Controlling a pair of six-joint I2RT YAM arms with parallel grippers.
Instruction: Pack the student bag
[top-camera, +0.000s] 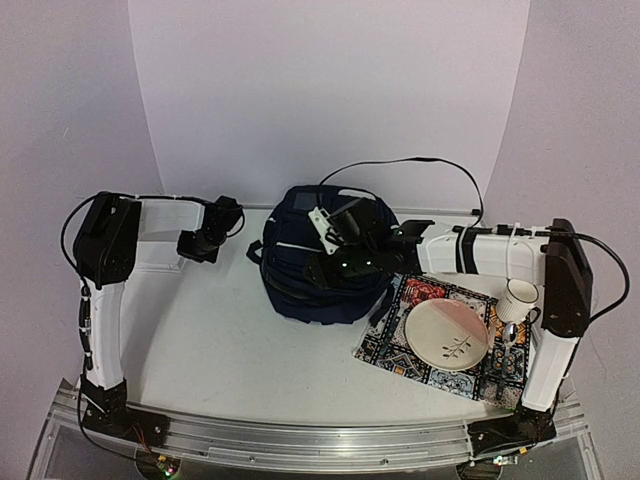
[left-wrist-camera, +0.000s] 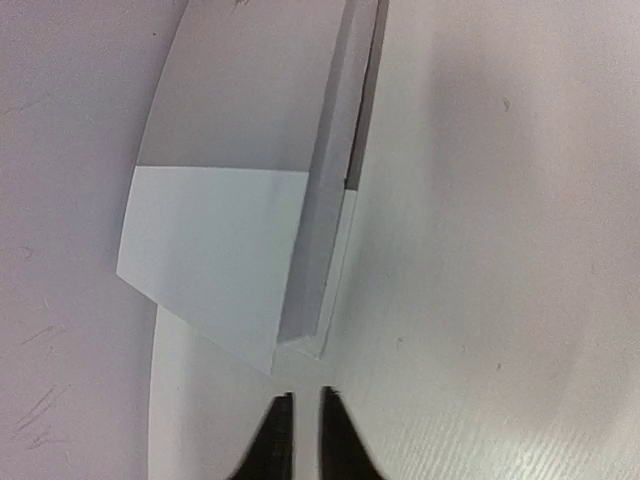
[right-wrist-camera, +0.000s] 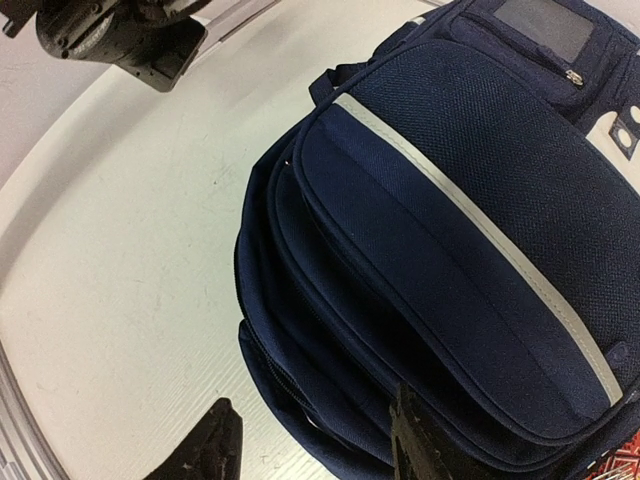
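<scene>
A navy backpack (top-camera: 328, 225) lies mid-table, its front compartment gaping toward the near side in the right wrist view. The flat box (left-wrist-camera: 225, 245), white and grey and book-like, rests on the table at the far left; the left arm partly covers it from above. My left gripper is off the box's near end, over bare table. Its fingertips are close together with only a narrow strip of table showing between them, and the box is outside. My right gripper stands open over the backpack's near edge, holding nothing.
On the right, a patterned mat (top-camera: 388, 345) carries a plate (top-camera: 435, 345), a white cup (top-camera: 517, 300) and cutlery beside the plate. The left and front middle table is otherwise clear. Walls close in the back and both sides.
</scene>
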